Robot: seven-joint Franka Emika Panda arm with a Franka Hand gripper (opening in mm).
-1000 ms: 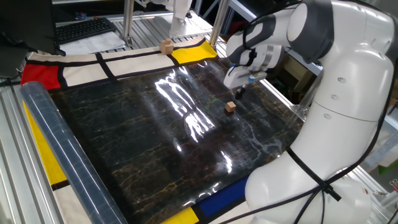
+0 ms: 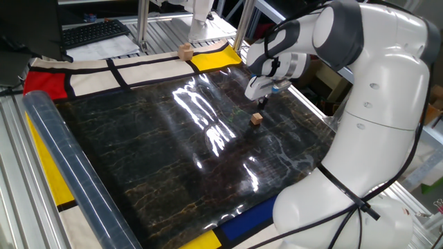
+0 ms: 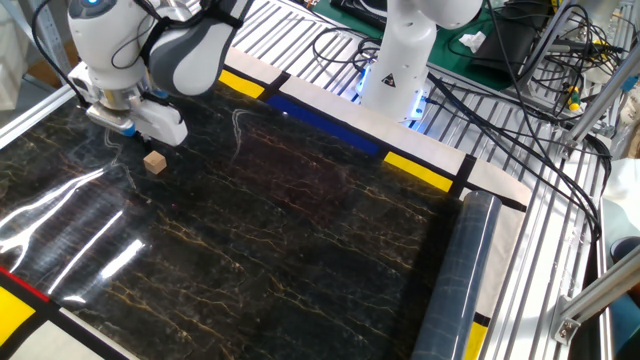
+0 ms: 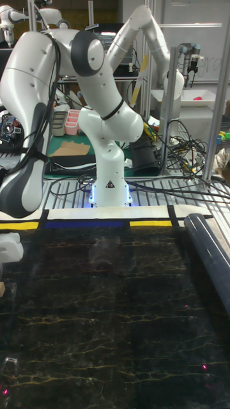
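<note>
A small wooden cube rests on the dark marbled sheet, toward the sheet's right side in exterior view 1. My gripper hangs just behind and above that cube, its short dark fingers pointing down. From the other side, in exterior view 2, the white gripper body is right above the cube; whether the fingers touch it is unclear. Their spacing is too small and dark to make out. At the left edge of exterior view 3, only part of the cube shows.
Another wooden block sits on the coloured border cloth at the far edge. A rolled end of clear film runs along the left side. The sheet's middle is bare. A second white arm stands beyond the table's edge.
My gripper has shifted slightly left in exterior view 1, closer to the cube. The cube and the block at the far edge have stayed put.
</note>
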